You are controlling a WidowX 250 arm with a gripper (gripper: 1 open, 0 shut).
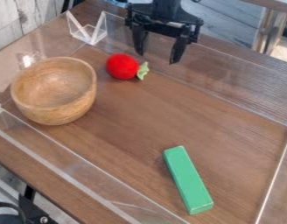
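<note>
A dark robot gripper [159, 47] hangs at the top centre of the camera view, its two fingers spread wide apart with nothing visible between them. Below and left of it lies a red tomato-like object [122, 66] with a green top. A wooden bowl [55, 101] sits at the left, and a green rectangular block [187, 179] lies at the lower right.
A clear angular piece [87, 29] stands at the back left. The middle and right of the wooden table [170, 114] are bare except for the green block. Transparent strips run along the table's edges.
</note>
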